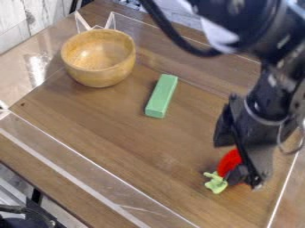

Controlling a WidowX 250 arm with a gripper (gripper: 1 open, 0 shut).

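My multi-fingered dark gripper (251, 142) has its fingers spread down around a red object (230, 164) with a pale green leafy top (216, 182), like a toy strawberry or radish, at the lower right of the table. The fingers cover much of the red body; whether they touch it is unclear.
A wooden bowl (98, 59) sits at the upper left. A green block (161, 96) lies near the middle. The lower left of the wooden table (107, 151) is clear, with its edge along the left.
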